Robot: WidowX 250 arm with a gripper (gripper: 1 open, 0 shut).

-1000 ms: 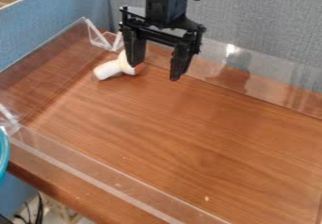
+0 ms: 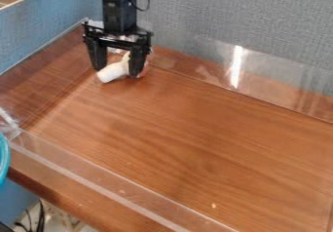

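Observation:
My black gripper (image 2: 117,55) hangs at the back left of the wooden table, open, with its fingers over and around a small white object (image 2: 113,72). The object lies on the wood, tilted diagonally and partly hidden by the gripper; whether the fingers touch it I cannot tell.
The wooden table (image 2: 196,148) is clear in the middle and right. Clear plastic edging runs along its back and front. A blue padded wall (image 2: 33,36) stands at the left, a grey wall (image 2: 240,21) behind. A cyan rim shows at the left edge.
My gripper has moved left and back from above the middle rear of the table and now sits lower, over the white object.

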